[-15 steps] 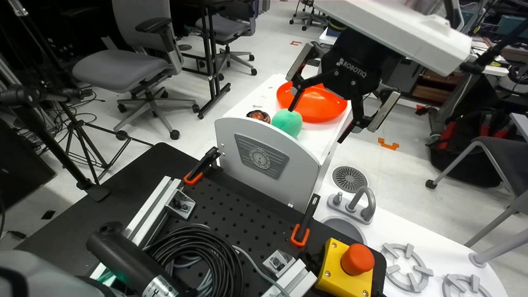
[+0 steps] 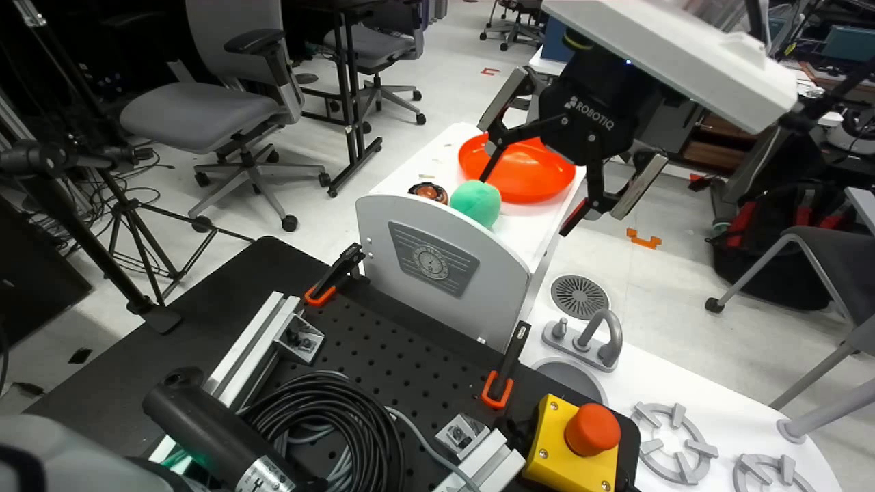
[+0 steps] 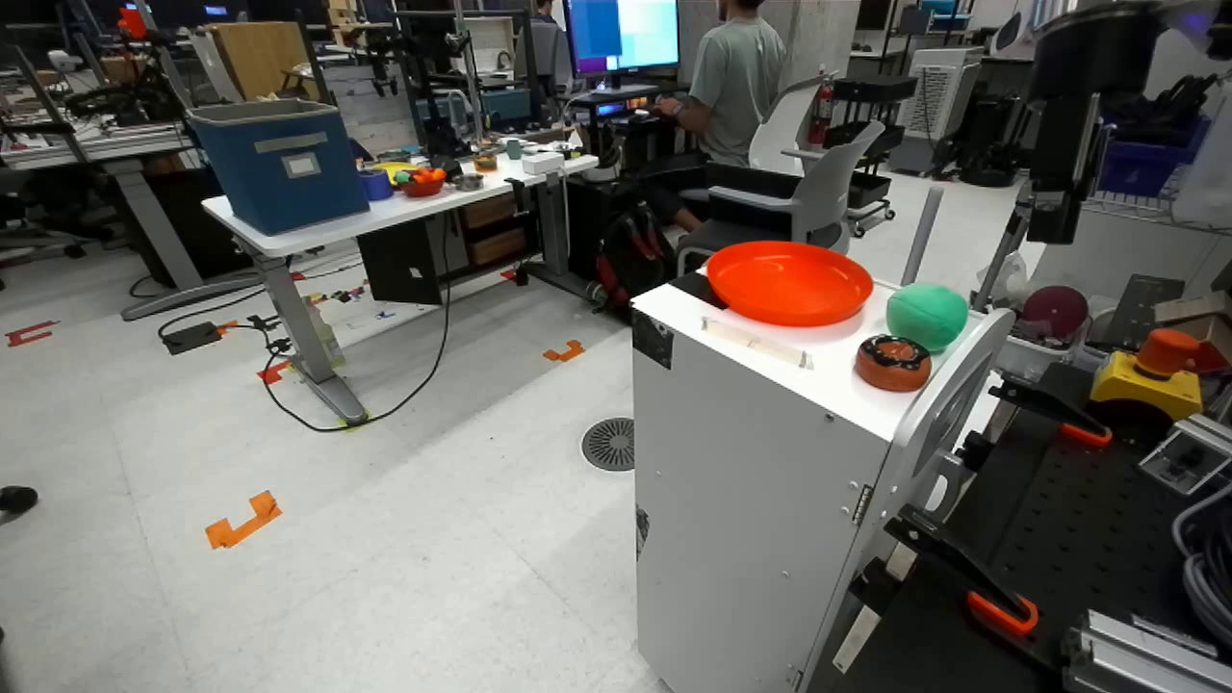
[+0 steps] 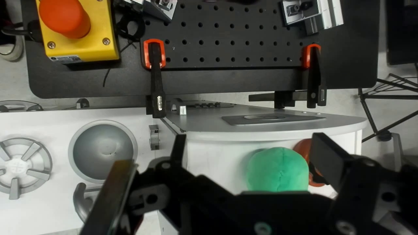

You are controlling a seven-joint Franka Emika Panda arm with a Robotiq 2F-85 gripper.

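My gripper (image 2: pixel 525 206) stands open above the white cabinet top, its fingers spread wide with nothing between them. A round green plush (image 2: pixel 476 204) rests on that top behind the grey curved panel; in the wrist view the green plush (image 4: pixel 277 169) shows between the spread fingers, toward the right one. Beside it sits a brown ring-shaped item with a dark top (image 3: pixel 892 362). The red-orange plate (image 3: pixel 790 283) lies further along the surface and is hidden in the wrist view. In exterior view 2 the gripper (image 3: pixel 1057 219) is only partly visible, high on the right.
The upright grey panel (image 2: pixel 431 258) borders the cabinet top. A sink basin (image 4: pixel 103 151), a faucet (image 2: pixel 604 336) and stove burners lie to one side. Black clamps, a yellow emergency-stop box (image 2: pixel 570 447) and coiled cables occupy the black table.
The arm and gripper have shifted slightly to the right in exterior view 1. The fingers remain spread, and the objects on the cabinet have not moved.
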